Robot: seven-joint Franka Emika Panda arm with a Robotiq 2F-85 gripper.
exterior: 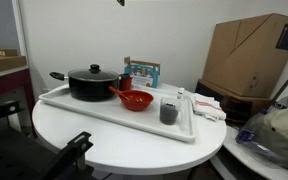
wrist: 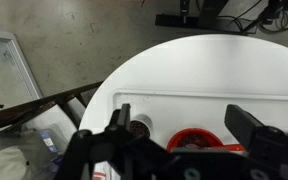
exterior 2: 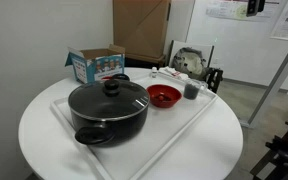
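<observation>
My gripper is open above the table, its two fingers apart with nothing between them. A black lidded pot [exterior 2: 112, 105] stands on a white tray [exterior: 179, 133] on the round white table. Beside it is a red bowl [exterior: 137, 103] with a red utensil [exterior: 121, 94] leaning in it. A small grey-looking cup [exterior: 169, 112] stands on the tray past the bowl. In the wrist view the bowl [wrist: 192, 136] lies below and between the fingers, partly covered by the gripper, and the cup [wrist: 141, 126] shows near the left finger.
A blue-and-white picture box [exterior 2: 96, 64] stands at the table's back edge. Folded cloths [exterior: 208, 106] lie by the tray. Large cardboard boxes [exterior: 250, 55] and a grey bag [exterior: 282, 128] are beyond the table. Part of the tray is bare.
</observation>
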